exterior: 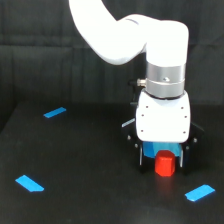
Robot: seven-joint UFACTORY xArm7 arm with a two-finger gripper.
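A small red block (165, 167) stands on the dark table at the right of the camera view. My gripper (161, 162) hangs low right over it, pointing down. Its thin dark fingers are spread wide, one at each side of the block in this view, with gaps between them and the block. The gripper looks open. How the fingers stand in depth against the block is hard to judge. Just behind the block lies a blue patch (151, 149), partly hidden by the hand and the block.
Blue tape strips mark the table: one at the far left (55, 112), one at the near left (29, 184) and one at the near right (200, 192). The table's left and middle are otherwise bare. A dark curtain (50, 50) hangs at the back.
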